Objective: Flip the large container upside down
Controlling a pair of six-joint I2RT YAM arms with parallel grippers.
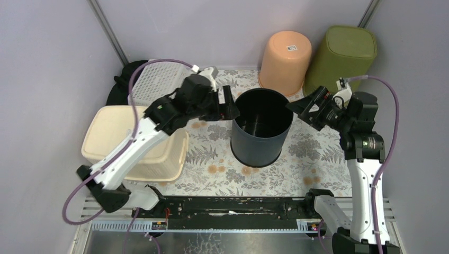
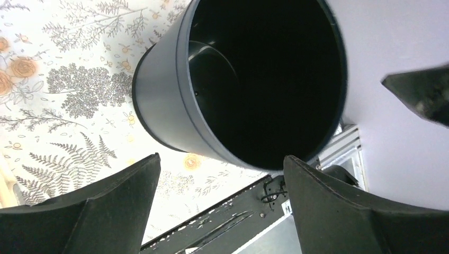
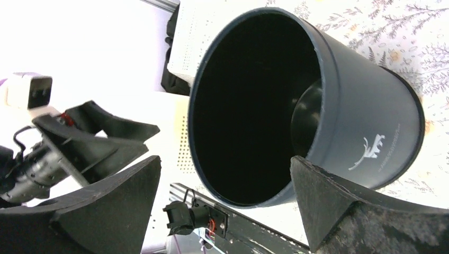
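Observation:
The large dark grey container stands upright in the middle of the table, its mouth facing up. In the left wrist view its wall and dark inside lie beyond the fingers. My left gripper is open at the rim's left side, fingers spread, nothing gripped between them. To the right of the rim, my right gripper is also open and empty. The right wrist view shows a white animal logo on the container, with the left arm's fingers across from it.
An orange bin and a green bin stand upside down at the back right. On the left are a cream box and a white perforated basket. Patterned table shows bare in front of the container.

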